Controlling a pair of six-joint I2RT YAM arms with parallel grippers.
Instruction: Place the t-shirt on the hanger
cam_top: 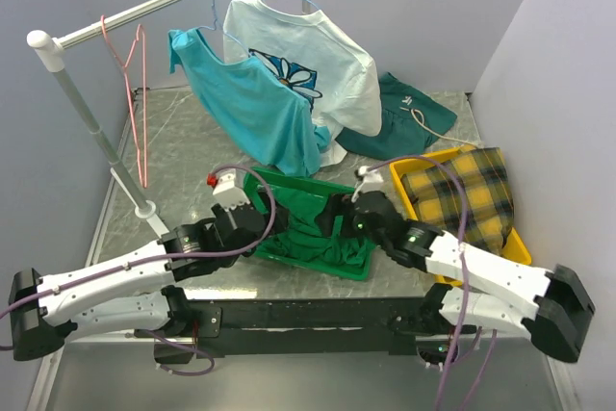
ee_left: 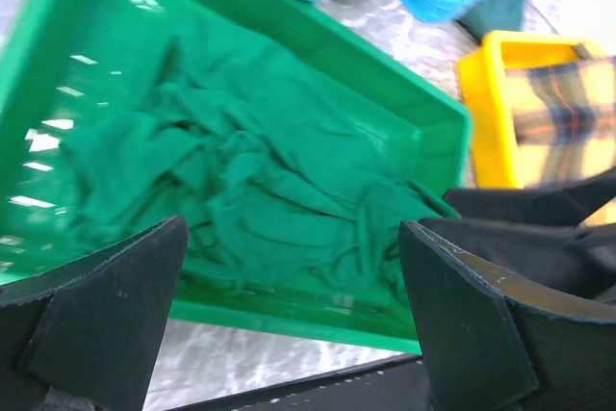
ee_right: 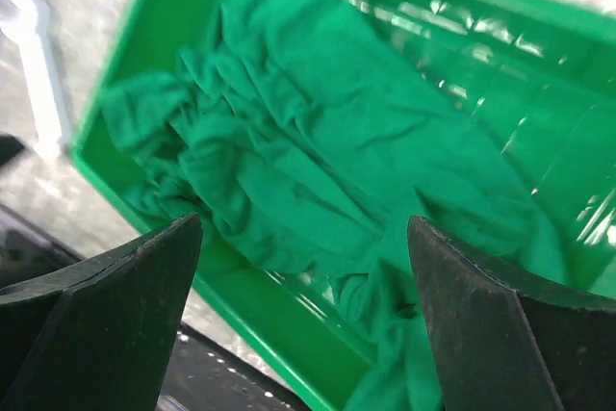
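A crumpled green t-shirt point(ee_left: 289, 175) lies inside the green bin point(cam_top: 313, 183), spread loosely over its floor. Over the left part of the bin is my left gripper point(cam_top: 274, 217), open, with no cloth between its fingers. My right gripper point(cam_top: 332, 216) hovers over the right part, also open and empty, the green fabric point(ee_right: 289, 161) below its fingers. On the rack's rail hangs an empty pink hanger point(cam_top: 135, 103) at the left. Farther along, a teal t-shirt point(cam_top: 245, 103) and a white t-shirt point(cam_top: 308, 64) with a flower print hang on blue hangers.
A yellow bin point(cam_top: 520, 249) with a plaid cloth point(cam_top: 467, 201) stands to the right. Dark green shorts point(cam_top: 404, 117) with a pale cord lie behind it. The rack's post point(cam_top: 96, 127) rises at the left. The teal shirt's lower end hangs close behind the green bin.
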